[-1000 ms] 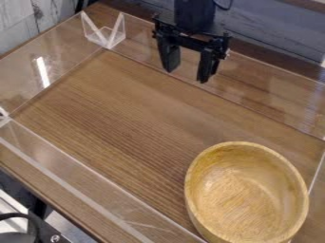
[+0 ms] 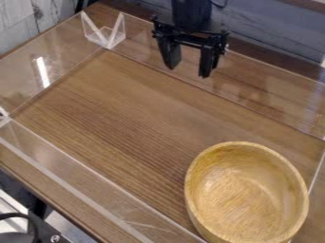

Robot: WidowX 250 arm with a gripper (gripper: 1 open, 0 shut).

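My black gripper (image 2: 191, 55) hangs over the back middle of the wooden table, its two fingers spread apart with nothing visible between them. The arm rises out of the top of the camera view.
A large pale yellow bowl (image 2: 244, 195) sits at the front right. A clear angular object (image 2: 105, 30) stands at the back left. The middle and left of the wooden table (image 2: 114, 123) are bare. A black cable lies at the lower left corner.
The gripper has shifted slightly back, up in the view, over the last second. The bowl and the clear object have not moved.
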